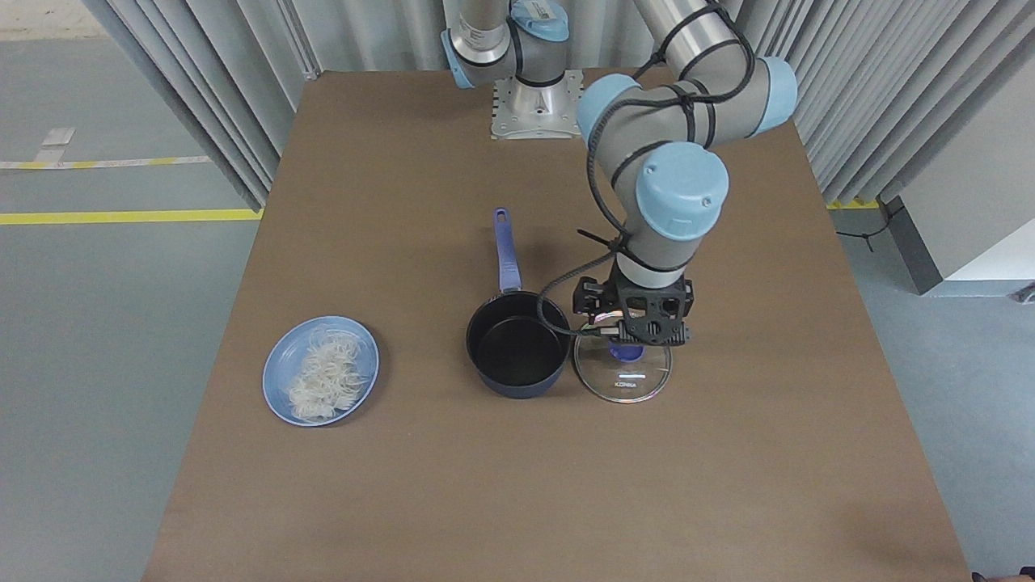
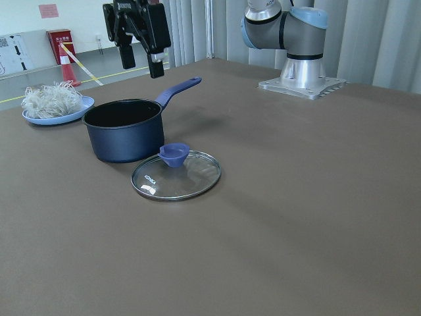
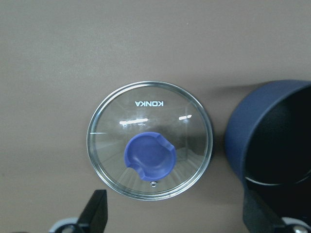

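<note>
A glass lid (image 3: 112,160) with a blue knob (image 3: 150,154) lies flat on the table, right beside a dark blue saucepan (image 2: 123,141) whose handle (image 1: 506,248) points to the back. My gripper (image 2: 138,61) hangs above them, open, with its two black fingers apart in the wrist view and nothing between. A blue plate (image 1: 281,378) of white noodles (image 1: 327,374) sits left of the pan.
My arm (image 1: 534,101) stands on its base plate at the back of the brown table (image 1: 543,485). The front and right of the table are clear.
</note>
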